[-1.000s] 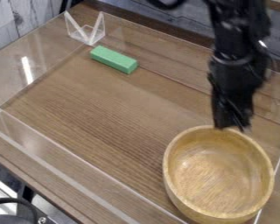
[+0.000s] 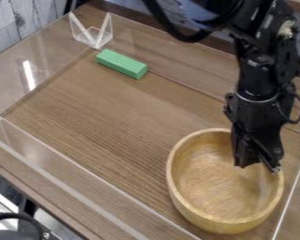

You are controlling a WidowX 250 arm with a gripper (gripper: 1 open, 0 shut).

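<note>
My gripper (image 2: 258, 153) is low at the right, its black fingertips over the back right rim of a large yellow oval bowl (image 2: 217, 202). Whether it is open or shut is hard to tell, and whether it holds the rim is unclear. A green block (image 2: 121, 64) lies at the upper left of the wooden table.
A clear plastic V-shaped piece (image 2: 93, 33) stands at the back left. The middle and left of the table (image 2: 97, 127) are otherwise clear. A black cable loops at the lower left corner.
My gripper has come down and toward the front onto the bowl's back right rim. The bowl has shifted slightly left since a second ago.
</note>
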